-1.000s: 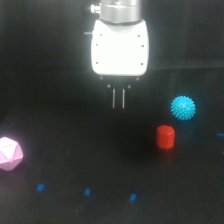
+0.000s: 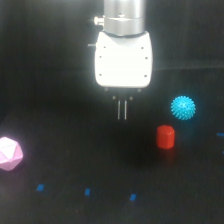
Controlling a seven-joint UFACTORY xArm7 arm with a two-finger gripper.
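Observation:
My gripper (image 2: 122, 109) hangs at the upper middle of the camera view, below its white housing (image 2: 123, 60), with two thin fingers close together; nothing is between them. A red cylinder (image 2: 165, 137) stands below and to the right of it. A spiky light-blue ball (image 2: 183, 107) sits further right, above the cylinder in the image. A pink faceted ball (image 2: 8, 153) lies at the left edge.
The dark floor (image 2: 80, 150) is mostly clear, with several small blue marks along its lower part and at the right edge.
The gripper has moved a little down and right in the image, and its fingers look closer together. The objects have stayed in place.

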